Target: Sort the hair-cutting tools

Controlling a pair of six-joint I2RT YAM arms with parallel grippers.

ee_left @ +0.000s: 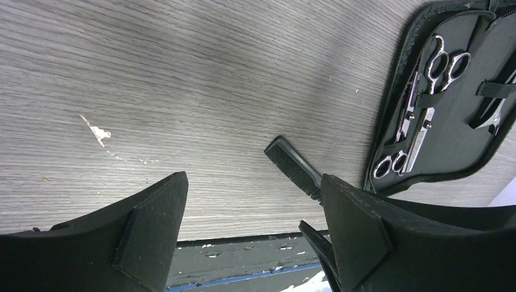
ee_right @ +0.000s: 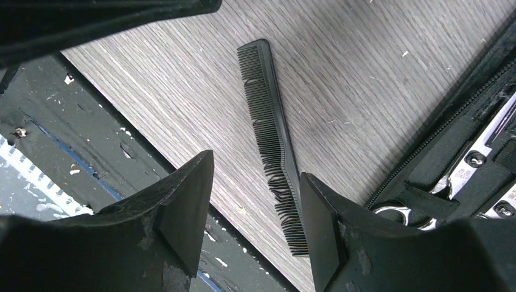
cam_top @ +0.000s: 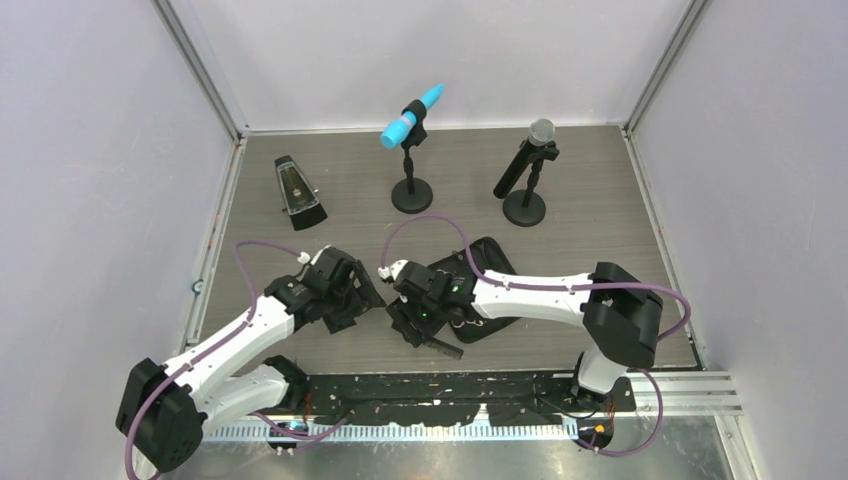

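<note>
A black comb (ee_right: 268, 121) lies on the table below my right gripper, whose fingers stand part open, one finger on each side of it in the right wrist view. Its end (ee_left: 292, 164) shows in the left wrist view, partly covered by a left finger (ee_left: 347, 213). My left gripper is parted too, with nothing held. To the right, the open black zip case (cam_top: 490, 255) has scissors (ee_left: 441, 64) and thinning shears (ee_left: 420, 137) strapped inside. In the top view the right arm covers part of the case, and I can make out the comb.
A metronome (cam_top: 298, 193) stands at the back left. Behind the arms are a blue microphone-like object on a stand (cam_top: 411, 195) and a microphone (cam_top: 523, 160) on another. Both grippers are close together near the front edge; bare table lies behind them.
</note>
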